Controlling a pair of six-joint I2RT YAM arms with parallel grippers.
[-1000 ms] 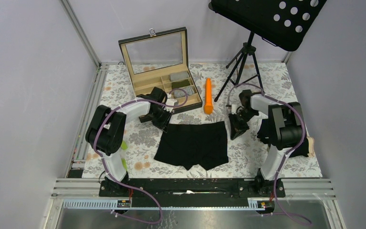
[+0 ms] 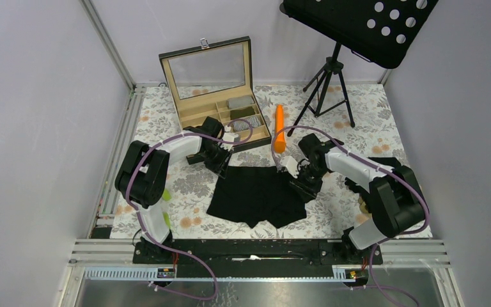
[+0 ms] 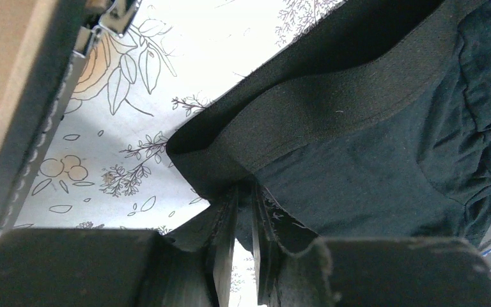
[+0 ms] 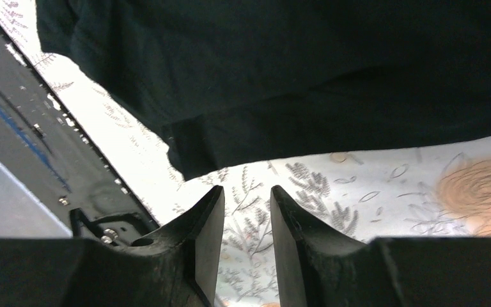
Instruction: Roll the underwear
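Observation:
The black underwear point(image 2: 249, 195) lies flat on the patterned table, waistband toward the back. My left gripper point(image 2: 222, 171) is shut on its upper left corner; in the left wrist view the fingertips point(image 3: 265, 201) pinch the folded waistband point(image 3: 319, 109). My right gripper point(image 2: 303, 190) is over the right edge of the underwear, hiding part of it in the top view. In the right wrist view this gripper stands open, its fingers just off the cloth's edge point(image 4: 307, 128), with nothing between them.
A divided box point(image 2: 192, 115) with rolled items and a raised lid stands behind the left gripper. An orange tube point(image 2: 280, 125) lies at the back, beside a black stand point(image 2: 334, 64). More dark cloth point(image 2: 380, 161) lies at the far right, behind the right arm.
My right gripper has moved left and toward the front, from beside the underwear to over its right edge. The left gripper has stayed still.

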